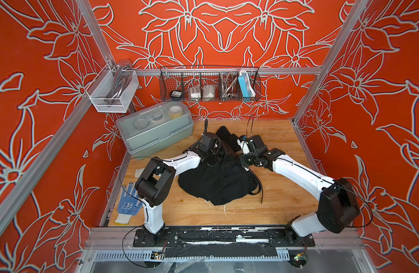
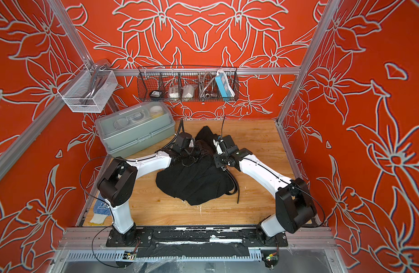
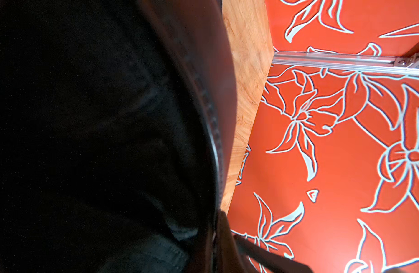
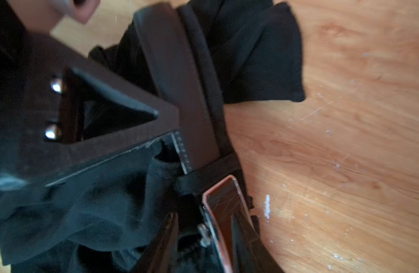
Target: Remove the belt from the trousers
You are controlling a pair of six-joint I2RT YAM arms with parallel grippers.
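Observation:
Black trousers [image 1: 209, 186] lie bunched mid-table. In the right wrist view the dark leather belt [image 4: 191, 104] runs along the waistband through a loop [image 4: 204, 170], with its metal buckle [image 4: 220, 191] below. My left gripper [image 1: 218, 150] is at the waistband's left, shut; in the left wrist view the belt strip [image 3: 218, 118] runs down to its fingertips, though their grip is hard to make out. My right gripper is part open with its fingers either side of the buckle region. A belt end hangs over the table right of the trousers.
A grey toolbox [image 1: 154, 132] stands at the back left, a blue glove [image 1: 129, 202] at the front left. A wire basket [image 1: 209, 84] hangs on the back wall. Bare wood [image 1: 282, 195] lies to the right.

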